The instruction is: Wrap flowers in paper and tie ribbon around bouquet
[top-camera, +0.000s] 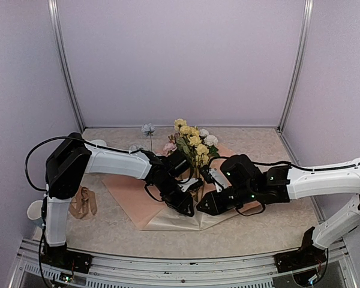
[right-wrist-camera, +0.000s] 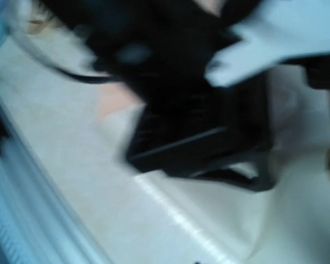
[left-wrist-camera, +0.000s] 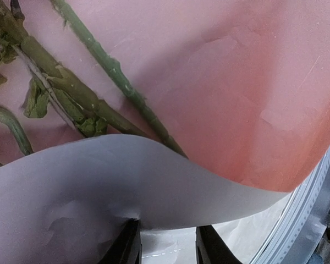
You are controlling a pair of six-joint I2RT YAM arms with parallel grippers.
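The bouquet of yellow, white and pink flowers (top-camera: 195, 141) lies on pink wrapping paper (top-camera: 126, 195), its heads away from me. Its green stems (left-wrist-camera: 107, 66) run across the paper in the left wrist view. A pale fold of the paper (left-wrist-camera: 88, 192) covers the stem ends. At this fold my left gripper has its fingers apart; one tip touches or nearly touches the fold. Whether paper lies between them is unclear. Just right of it is my right gripper (top-camera: 209, 206), over the paper's near part, its fingers indistinct in the blurred right wrist view.
A brown ribbon (top-camera: 83, 203) rests on the table at the left, near a white cup (top-camera: 35, 212). One pale blue flower (top-camera: 147, 129) stands apart at the back left. Both grippers are very close together. The table's front right (top-camera: 282, 231) is clear.
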